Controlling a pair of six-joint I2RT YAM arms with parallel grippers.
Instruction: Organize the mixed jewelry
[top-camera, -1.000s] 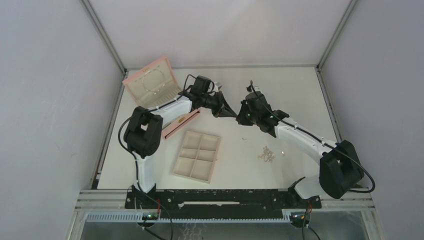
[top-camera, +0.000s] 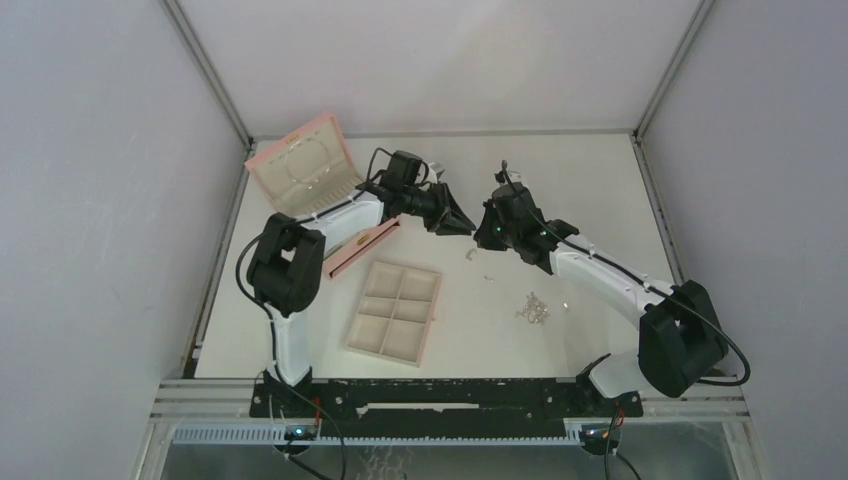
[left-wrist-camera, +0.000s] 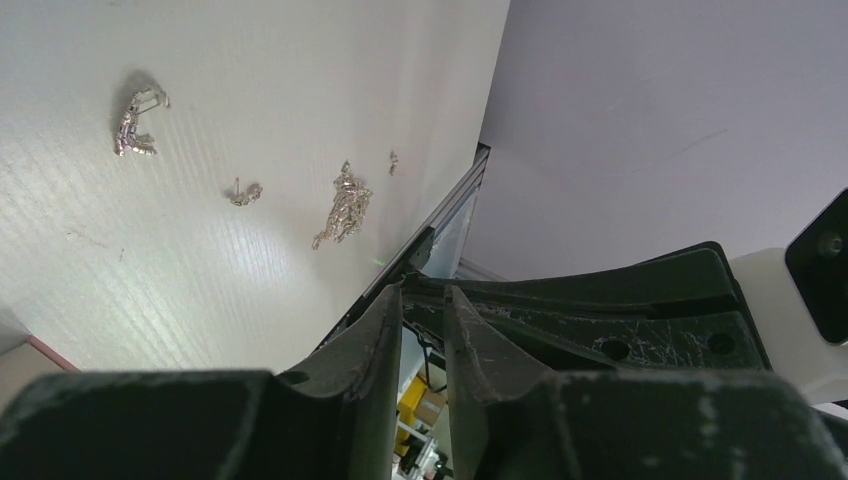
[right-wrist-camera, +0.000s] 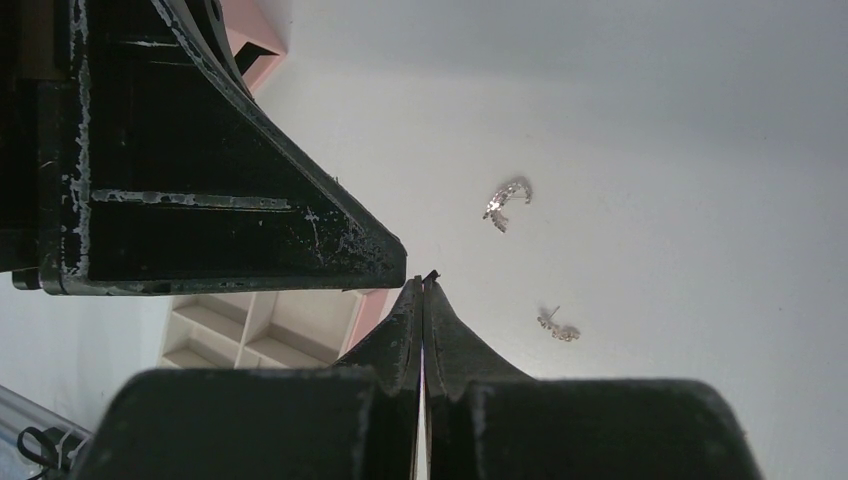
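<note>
A curved silvery jewelry piece (top-camera: 471, 254) lies on the table just in front of my grippers; it also shows as a sparkling piece (right-wrist-camera: 508, 203) in the right wrist view. My left gripper is parted a little, its gap empty. Facing it, my right gripper is shut with nothing visible between its fingertips. A smaller piece (left-wrist-camera: 243, 193) rests nearby. Farther right is a tangled jewelry pile (top-camera: 535, 308), with one small bit (top-camera: 566, 306) beside it. The divided tray (top-camera: 437, 300) looks empty.
At the back left stands an open pink jewelry box (top-camera: 330, 118), partly hidden by my left arm. Both grippers nearly meet above mid-table. Bare table lies at the back right and between tray and pile.
My left gripper's fingers have spread from shut. The curved jewelry piece now shows on the table below the grippers, where none showed before. My right arm has hardly moved.
</note>
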